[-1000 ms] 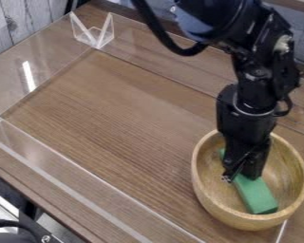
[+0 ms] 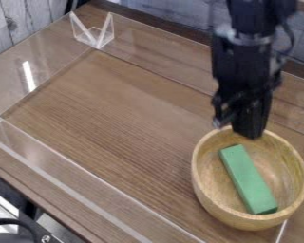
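A wide shallow tan bowl (image 2: 212,190) sits at the lower right of the camera view, with a green bar-shaped block (image 2: 247,180) lying in it. Above the bowl is my dark gripper (image 2: 254,121), raised clear of the block. It is shut, with nothing visible between its fingers, though their tips are blurred.
A clear plastic V-shaped piece (image 2: 94,28) stands at the back left of the wooden table (image 2: 104,133). The middle and left of the table are clear. The table's edge runs down the left side.
My gripper has risen up out of the bowl, away from the green block, which now shows uncovered and lies where it was.
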